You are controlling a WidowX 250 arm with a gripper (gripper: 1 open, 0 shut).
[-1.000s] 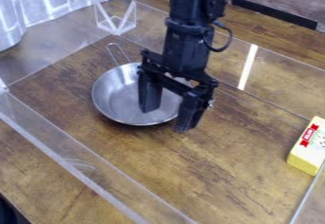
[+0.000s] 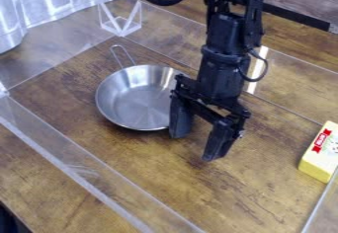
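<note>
A black robot arm comes down from the top of the view to a gripper (image 2: 199, 130), which stands open low over the wooden table, its two dark fingers apart at the right side of a steel pan (image 2: 129, 97). The pan has a thin handle pointing to the back left. The left finger partly hides the pan's right rim. I see nothing held between the fingers.
A yellow box (image 2: 321, 154) with a red label lies at the right edge. A clear plastic corner piece is at the back left. Clear walls border the table (image 2: 145, 183), whose front middle is bare.
The arm and open gripper have moved right and a little lower, off the middle of the pan toward its right side and the bare table. The pan looks unmoved.
</note>
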